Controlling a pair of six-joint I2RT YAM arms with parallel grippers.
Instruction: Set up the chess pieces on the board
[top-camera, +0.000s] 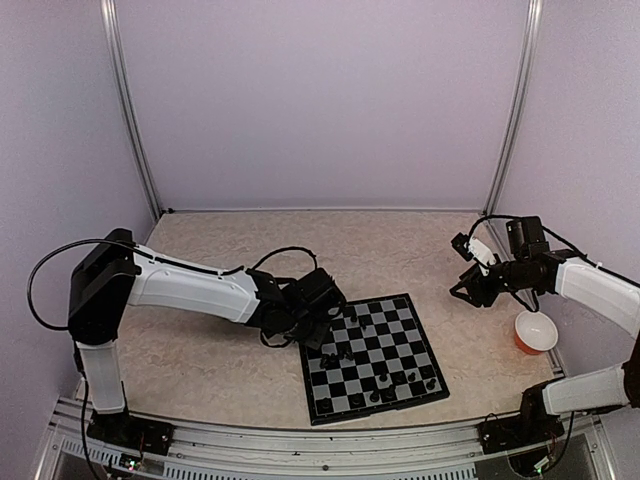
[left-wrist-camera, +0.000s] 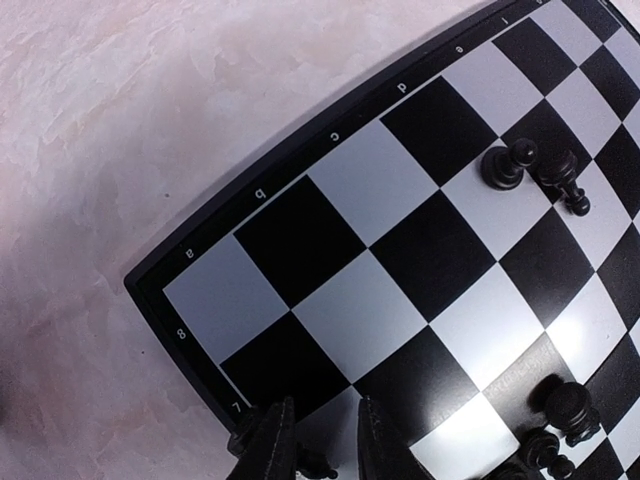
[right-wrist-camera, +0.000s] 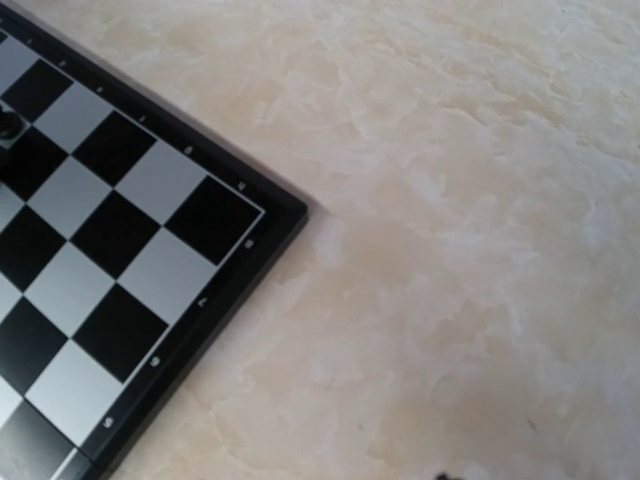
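Note:
The chessboard (top-camera: 390, 335) lies on the table with black pieces scattered on it. My left gripper is open over its left side, fingertips above a piece lying at the board's edge (left-wrist-camera: 245, 430) near the "7" label. A standing black piece (left-wrist-camera: 505, 170) and a lying one (left-wrist-camera: 565, 180) are near the top right of the left wrist view; several more (left-wrist-camera: 568, 410) cluster at bottom right. My right gripper (top-camera: 470, 290) is raised right of the board and open; only a sliver shows in its wrist view.
A white bowl with a red outside (top-camera: 536, 332) sits at the right table edge. The table behind the board is clear, as is the area just right of the board. Walls enclose the back and sides.

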